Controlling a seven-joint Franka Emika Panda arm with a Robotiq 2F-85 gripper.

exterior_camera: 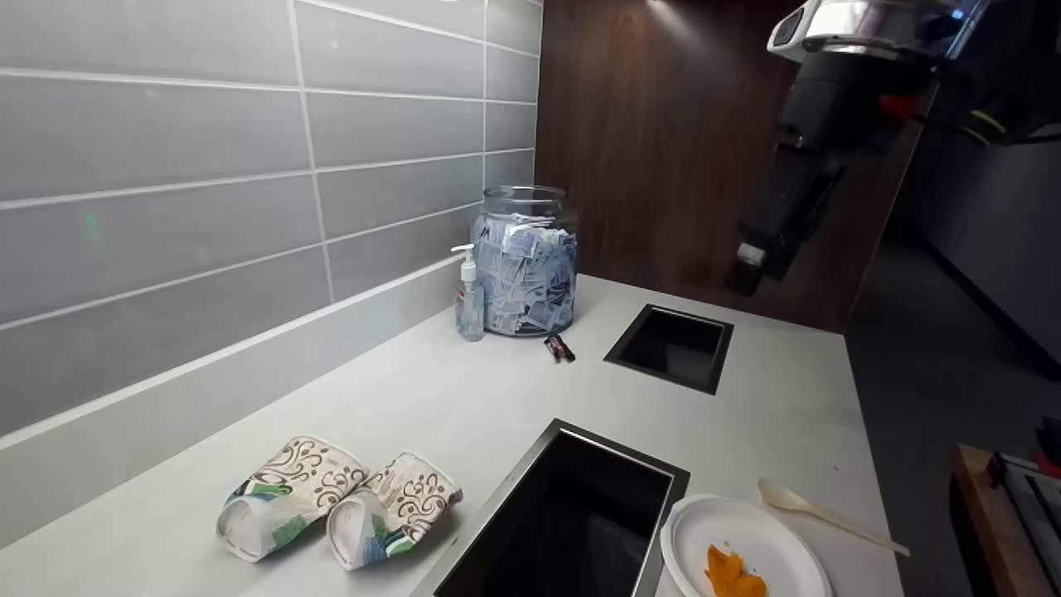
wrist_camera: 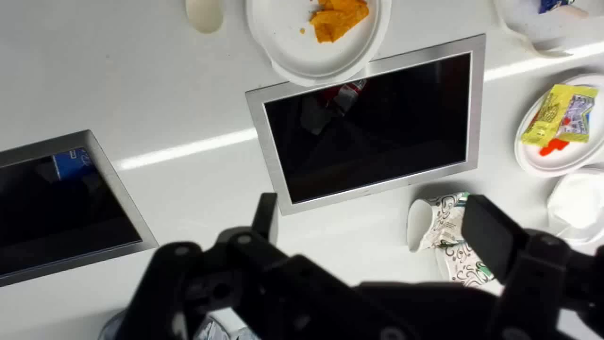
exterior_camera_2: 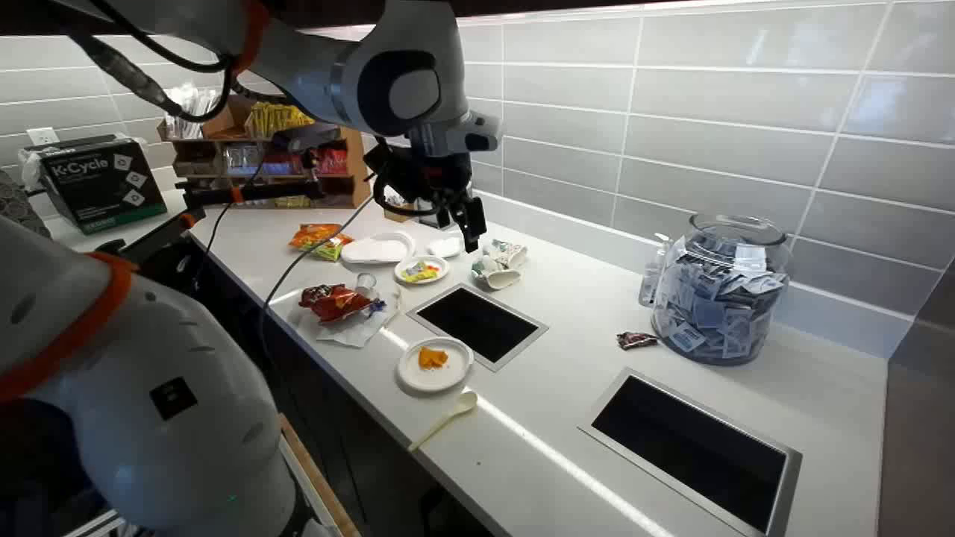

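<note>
My gripper is open and empty, its two dark fingers spread wide in the wrist view. It hangs high above the counter, as the gripper (exterior_camera: 758,267) in exterior view 1 also shows. Two crumpled patterned paper cups (exterior_camera: 290,489) lie on their sides by the wall. Near the front edge, a white plate (exterior_camera_2: 413,380) holds orange chips (exterior_camera_2: 432,358), and a pale spoon (exterior_camera_2: 440,421) lies beside it. In the wrist view, a farther plate (wrist_camera: 527,161) carries yellow wrappers (wrist_camera: 546,122) and something red. My right finger partly covers the cups in that view.
A large glass jar (exterior_camera: 527,269) full of packets, a pump bottle (exterior_camera: 469,303) and a dark wrapper (exterior_camera: 559,347) stand or lie near the wall. Two dark open waste holes (exterior_camera_2: 480,322) are set in the counter. Snack bags (exterior_camera_2: 336,303) and shelves (exterior_camera_2: 260,152) occupy the far end.
</note>
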